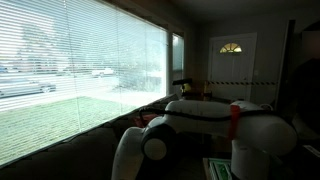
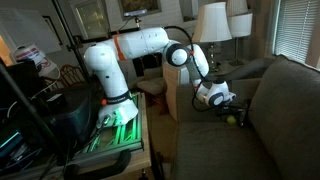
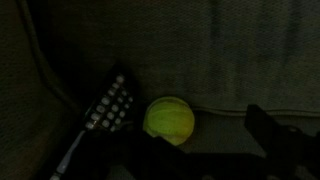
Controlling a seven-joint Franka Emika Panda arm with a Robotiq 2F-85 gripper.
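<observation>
A yellow-green ball (image 3: 169, 120) lies on the dark couch cushion in the wrist view, close to the crease. Left of it rests a black remote (image 3: 108, 104) with pale buttons. My gripper is open, its dark fingers (image 3: 262, 130) set wide apart; the left one overlaps the ball's lower edge in this view. Whether a finger touches the ball cannot be made out. In exterior view 2 the ball (image 2: 231, 120) shows beside the dark gripper, low over the couch. Exterior view 1 shows only arm links, with the fingers hidden.
The couch seat (image 2: 215, 155) has wide free room toward the front. Its backrest (image 2: 260, 80) rises behind the arm, with lamps (image 2: 212, 22) beyond. A large window with blinds (image 1: 80, 70) runs alongside.
</observation>
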